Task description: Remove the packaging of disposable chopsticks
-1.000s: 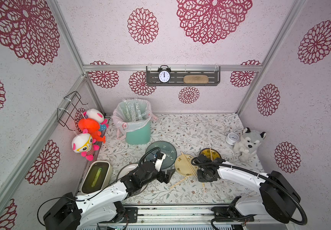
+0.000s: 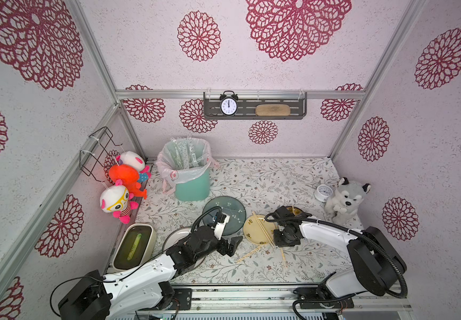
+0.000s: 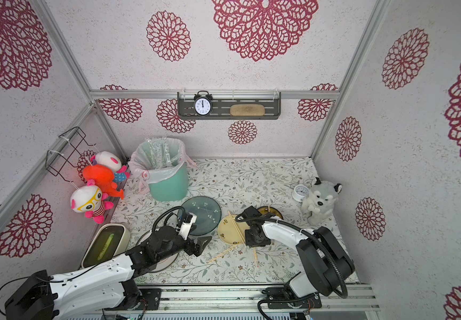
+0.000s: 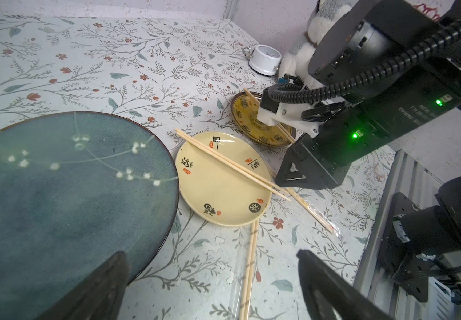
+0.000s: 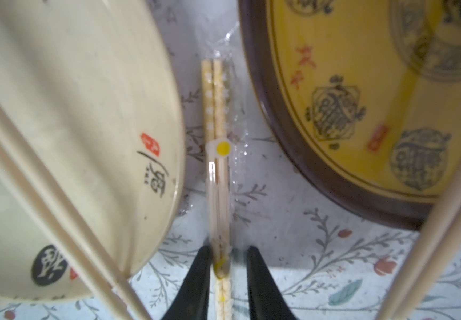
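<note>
In the right wrist view, a pair of chopsticks in a clear wrapper (image 5: pixel 218 186) lies on the table between two plates. My right gripper is partly open over it; the wrapped pair runs between the fingers, nearer the left one, and the right finger stands apart from it. A second wrapped pair (image 4: pixel 250 261) lies in front of the cream plate (image 4: pixel 225 202). Unwrapped chopsticks rest across the cream plate, and others (image 5: pixel 443 234) across the brown-rimmed plate (image 5: pixel 307 170). My left gripper is open and empty, above the table near the blue plate (image 4: pixel 81 202).
A green bin (image 2: pixel 193 186) with a pink liner, clear wrappers inside, stands at the back left. A rectangular dish (image 2: pixel 134 248) is at the left. A plush husky (image 2: pixel 347 198) and a small white dial (image 2: pixel 323 192) are at the right. The back middle is clear.
My right arm has shifted slightly left and toward the back in the top left view, now covering more of the brown-rimmed plate. The left arm has barely moved.
</note>
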